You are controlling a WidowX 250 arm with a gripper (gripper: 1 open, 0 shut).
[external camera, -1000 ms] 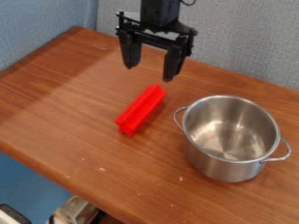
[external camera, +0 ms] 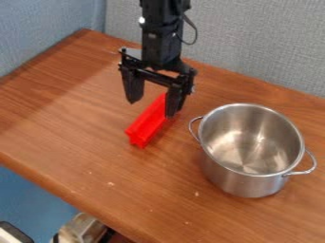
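Observation:
A red elongated block lies diagonally on the wooden table, left of a steel pot with two side handles. The black gripper hangs over the block's far end with its two fingers spread open, one at each end of the crossbar. It partly hides that end of the block; whether it touches it I cannot tell.
The pot takes up the right of the table. The left and front of the table are clear. Grey padded walls stand at the back and left, and some metal hardware shows below the table's front left edge.
The gripper has come down and slightly left toward the red block, its fingers staying open. The block and pot have not visibly moved.

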